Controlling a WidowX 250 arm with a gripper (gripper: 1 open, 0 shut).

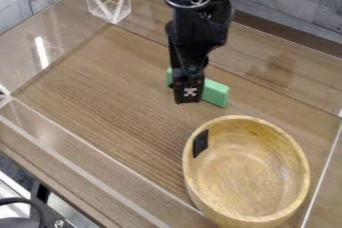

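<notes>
My black gripper (187, 78) hangs over the middle of the table, open, its fingers pointing down beside a green block (211, 93). The block lies on the wood and is partly hidden behind the gripper. At the lower right stands a tan round bowl (247, 203), with a small black patch on its left rim. Whether anything touches the block cannot be told.
The wooden table (100, 122) is mostly clear on the left. A clear plastic holder (110, 2) stands at the back left. Wooden boards run along the back edge, and dark cables lie at the lower left corner.
</notes>
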